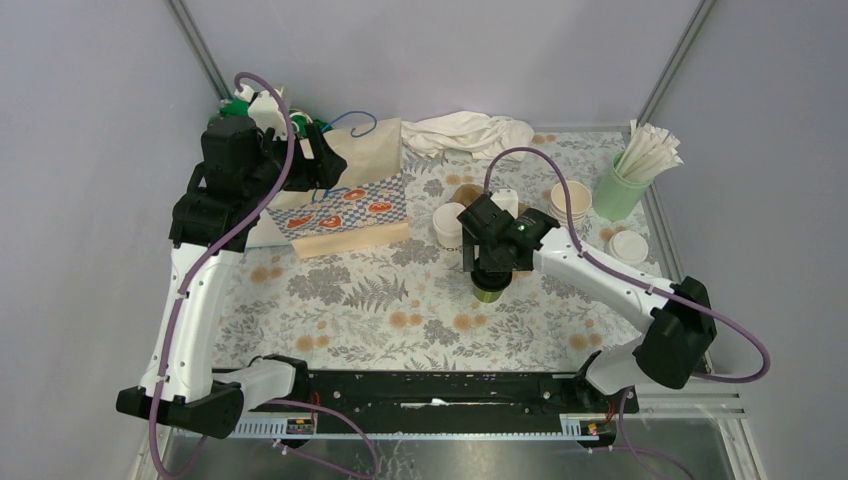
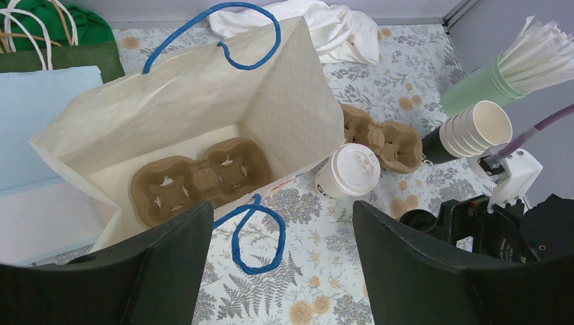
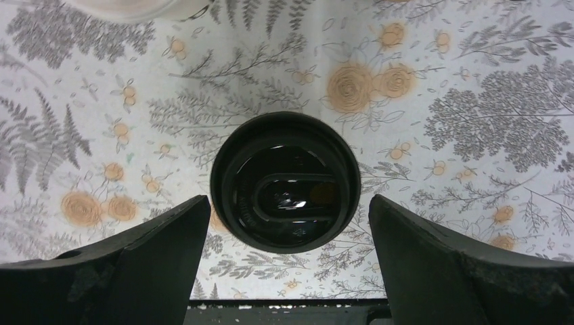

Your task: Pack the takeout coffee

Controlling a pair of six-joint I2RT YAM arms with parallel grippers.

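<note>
My right gripper is part open around a green cup with a black lid point(image 3: 284, 176), whose rim sits between the fingers, with no clear contact. My left gripper hangs open and empty above an open paper bag point(image 2: 291, 101) with blue handles, which holds a brown cup carrier point(image 2: 166, 188). A white lidded cup point(image 2: 346, 172) stands right of the bag, in front of another carrier point(image 2: 399, 145).
Stacked cups point(image 2: 477, 132), a green straw holder point(image 1: 617, 195) and white lids point(image 1: 628, 247) are at the right. A white cloth point(image 1: 465, 132) lies at the back. The table's front middle is clear.
</note>
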